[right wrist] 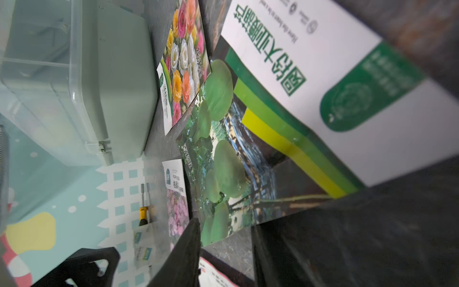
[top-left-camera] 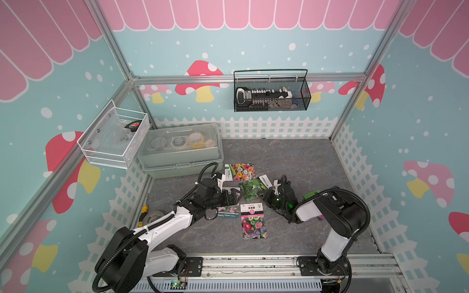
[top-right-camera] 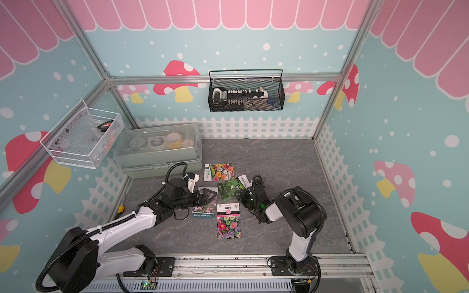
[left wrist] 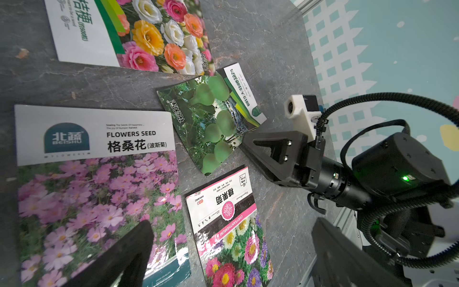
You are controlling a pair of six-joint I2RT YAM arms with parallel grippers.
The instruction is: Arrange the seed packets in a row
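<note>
The green gourd packet lies slanted on the table, its white header to the far right. My right gripper is low at its near edge, fingers parted, the packet's corner reaching between the tips; contact is unclear. Left of it lies the pink cosmos packet, upright to the left wrist view. Over that one hovers my left gripper, open and empty. The chrysanthemum packet rests nearest the front, and the rose-coloured flower packet lies sideways at the back.
A lidded pale green box fills the back left. Something green shows partly under my right arm. A yellow-handled screwdriver lies by the left wall. Bare table stretches across the back right.
</note>
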